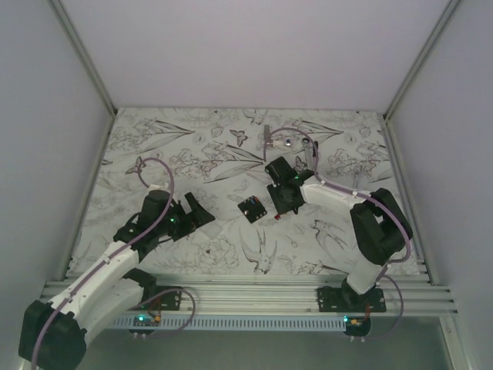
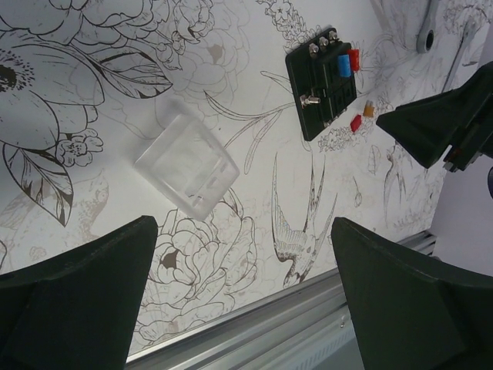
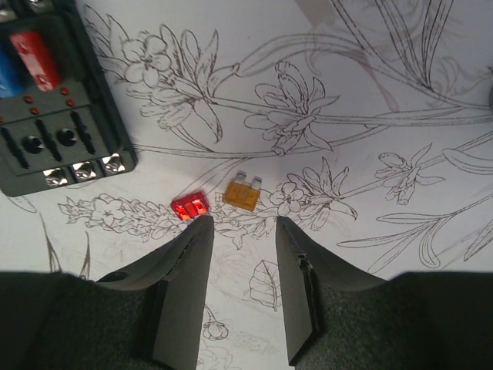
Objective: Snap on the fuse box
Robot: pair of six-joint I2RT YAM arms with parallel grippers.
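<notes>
The black fuse box lies in the middle of the table, with a blue fuse and a red fuse on it. Loose beside it are a red piece and an orange piece. My right gripper hangs just over these loose pieces, its fingers slightly apart and nothing between them. My left gripper stands open at the left, above a clear plastic tray.
Several metal tools, among them a wrench, lie behind the fuse box, partly under the right arm. Much of the table at the back left and front centre is bare.
</notes>
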